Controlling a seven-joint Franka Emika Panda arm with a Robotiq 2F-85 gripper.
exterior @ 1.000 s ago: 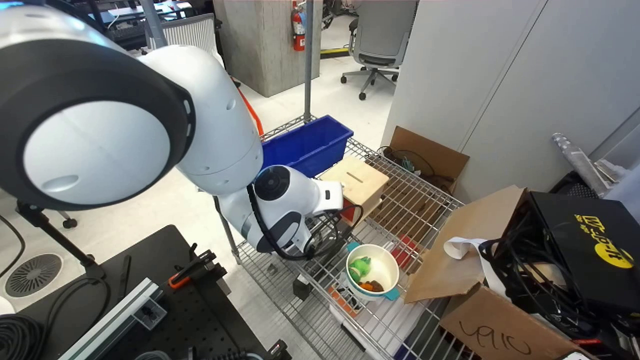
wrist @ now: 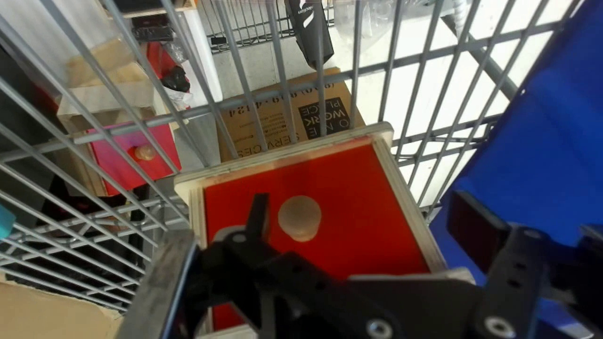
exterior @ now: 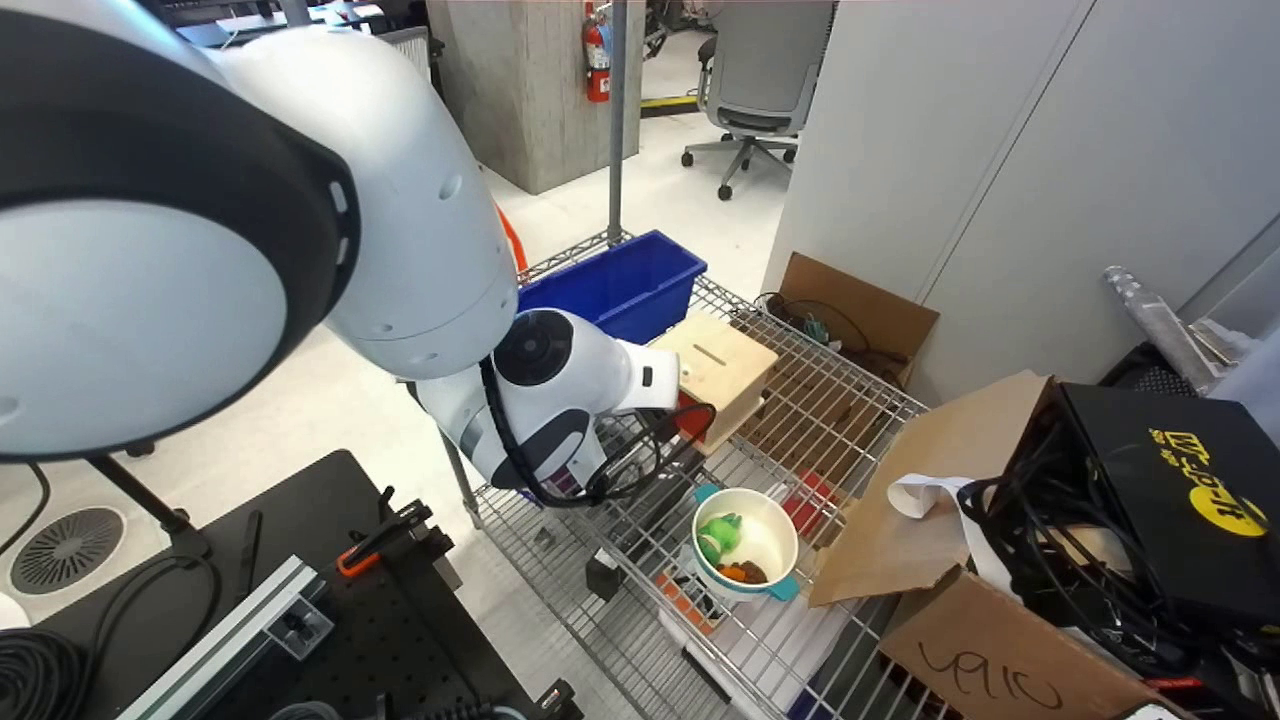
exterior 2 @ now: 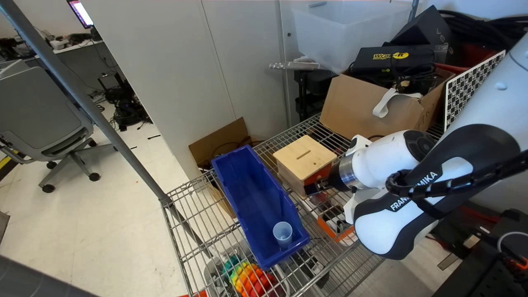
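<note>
A wooden box point(exterior 2: 307, 154) with a slot in its top stands on the wire shelf. In the wrist view its red front point(wrist: 362, 197) faces me, carrying a round pale knob point(wrist: 299, 217). My gripper is open in front of this face. The left finger point(wrist: 258, 217) appears close beside the knob, while the right finger point(wrist: 477, 226) is far off to the right, over the blue bin's side. Nothing is held; whether the knob lies fully between the fingers in depth cannot be told. Exterior view 1 hides the fingertips behind the arm.
A long blue bin point(exterior 2: 250, 185) with a pale cup point(exterior 2: 282, 233) inside lies beside the box. On the other side stand a white and teal pot point(exterior: 775, 528) holding toy food and an open cardboard box point(exterior: 930, 468). The shelf's wire grid has open gaps.
In exterior view 1 the arm's wrist has shifted slightly left and up, and the upper arm has shifted left too. The wooden box, bin and pot look unmoved.
</note>
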